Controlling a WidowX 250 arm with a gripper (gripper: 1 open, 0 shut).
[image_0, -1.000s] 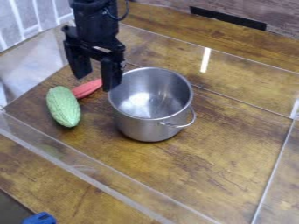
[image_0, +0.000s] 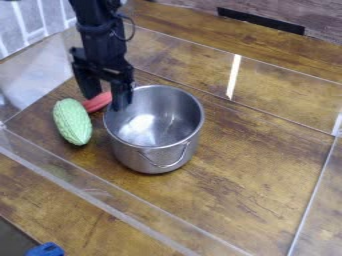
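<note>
A black robot gripper (image_0: 100, 85) reaches down from the upper left, its fingers at the left rim of a steel pot (image_0: 154, 140) with a wire handle. Whether it holds the rim is hard to tell. Left of the pot lie a pale green corn-shaped vegetable (image_0: 72, 121) and a red object (image_0: 96, 102), partly behind the gripper.
The wooden table (image_0: 241, 160) is clear to the right and in front. Clear panels edge it at left and right. A blue object (image_0: 44, 249) lies at the bottom left corner.
The gripper has moved left and a little down. The pot has shifted left and turned, its handle now facing the front.
</note>
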